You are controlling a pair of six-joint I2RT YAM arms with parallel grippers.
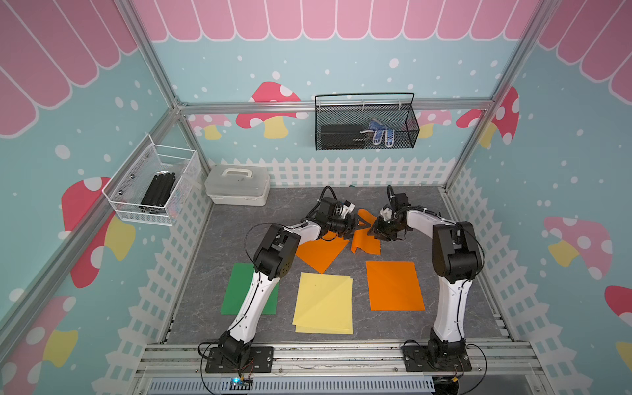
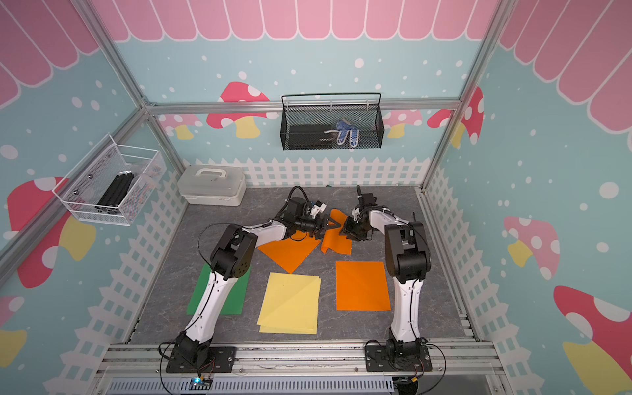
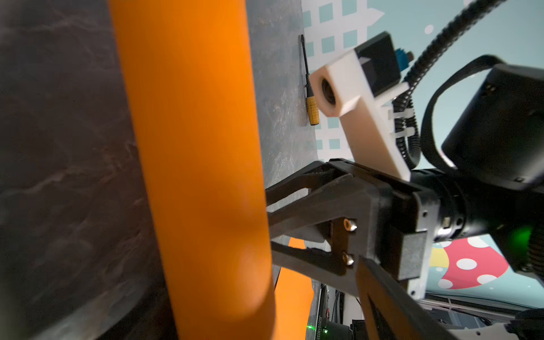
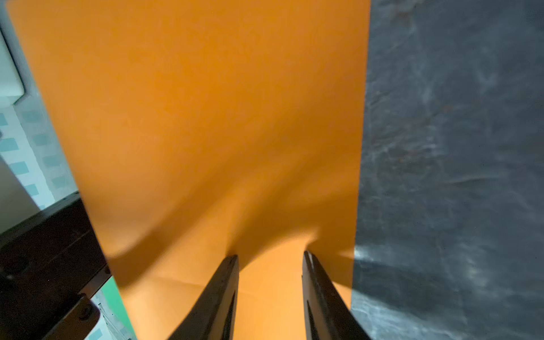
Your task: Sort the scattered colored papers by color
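An orange paper (image 1: 366,243) stands curled up between my two grippers near the table's middle. My left gripper (image 1: 358,229), its fingers wide apart, is at the paper's left side. From the right, my right gripper faces the sheet with its fingertips apart; whether they touch it I cannot tell. Partly under the left arm lies another orange paper (image 1: 322,253). A flat orange paper (image 1: 395,285) rests front right, yellow papers (image 1: 323,302) overlap at front middle, and a green paper (image 1: 235,289) lies front left, partly covered by the left arm.
A lidded grey box (image 1: 237,185) stands at the back left. Near the right fence lies a yellow-handled screwdriver (image 3: 311,102). A white wire basket (image 1: 158,184) and a black one (image 1: 335,135) hang on the walls. Bare table (image 1: 454,309) shows at the right.
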